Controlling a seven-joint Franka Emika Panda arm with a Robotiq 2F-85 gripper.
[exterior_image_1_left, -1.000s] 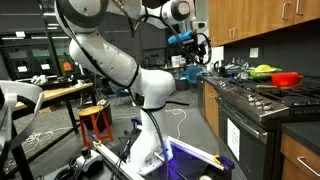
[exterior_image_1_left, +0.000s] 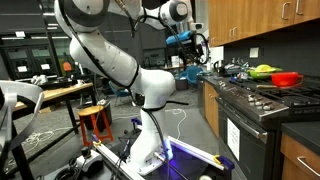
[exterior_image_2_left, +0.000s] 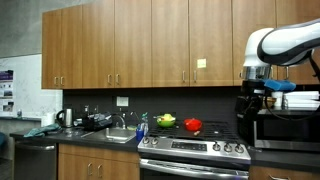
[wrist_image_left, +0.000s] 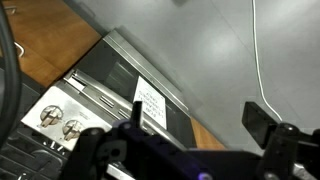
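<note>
High over the grey floor, my gripper stands open, its two dark fingers wide apart in the wrist view and nothing between them. Below it in that view lie the stove front with its knobs (wrist_image_left: 71, 129) and a white paper sheet (wrist_image_left: 149, 101). Exterior view 1 has the arm's wrist (exterior_image_1_left: 183, 14) raised in front of the counter; the fingertips are too small there to judge. A red pot (exterior_image_2_left: 193, 125) rests on the stove, and a bowl with yellow-green contents (exterior_image_2_left: 168, 120) is beside it, both apart from the gripper.
Wooden upper cabinets (exterior_image_2_left: 150, 48) hang over the counter. A sink (exterior_image_2_left: 118, 134) and a bottle (exterior_image_2_left: 146, 125) are left of the stove. At the right stands a dark microwave (exterior_image_2_left: 283, 128). An orange stool (exterior_image_1_left: 95, 121) occupies the left side. Open floor lies before the stove.
The raised part of the arm has shifted very slightly in exterior view 1. The pot, the bowl and the furniture have stayed where they were.
</note>
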